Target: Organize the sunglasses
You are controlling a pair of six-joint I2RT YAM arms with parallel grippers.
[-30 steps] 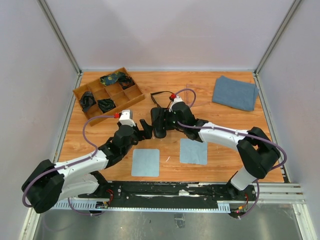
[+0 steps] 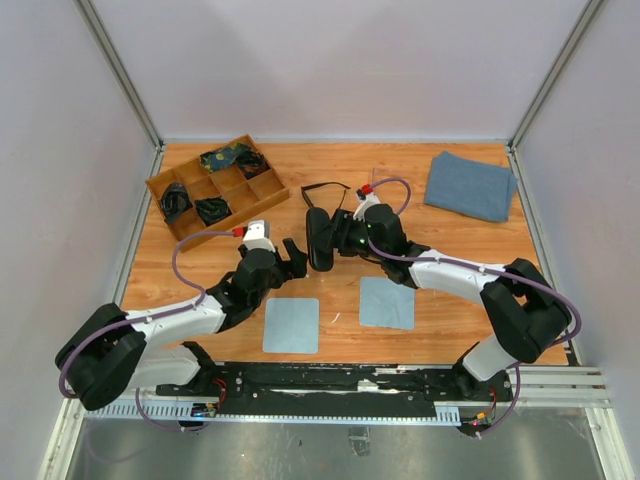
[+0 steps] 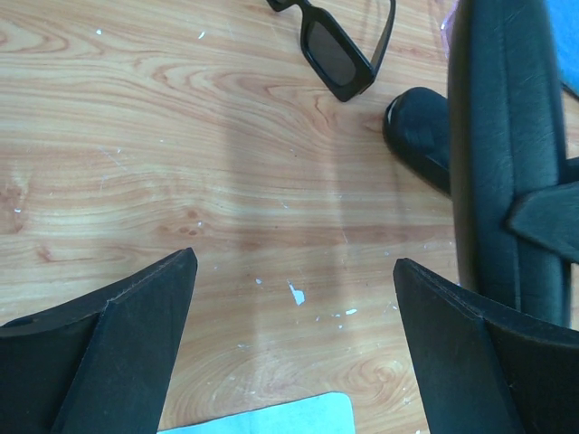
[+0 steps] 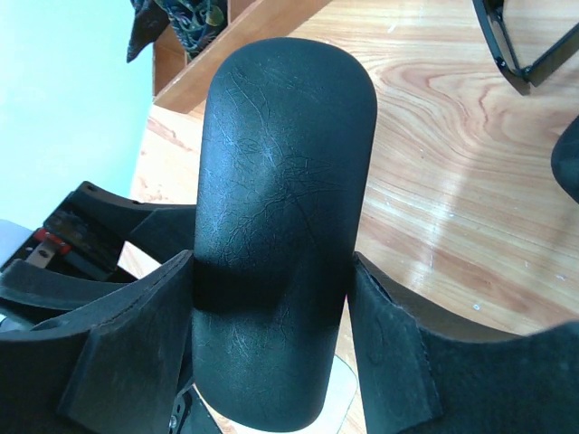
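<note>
A long black glasses case is held upright by my right gripper, whose fingers touch both its sides in the right wrist view, where the case fills the middle. My left gripper stands open just left of the case, with nothing between its fingers. Black sunglasses lie on the wood behind the case, also seen in the right wrist view. A second dark rounded object lies near them, partly hidden.
A wooden divided tray holding dark pouches stands at the back left. A folded blue-grey cloth lies at the back right. Two pale square mats lie at the front.
My right gripper and the case have shifted slightly to the right over the last second. The left arm has moved a little forward and right.
</note>
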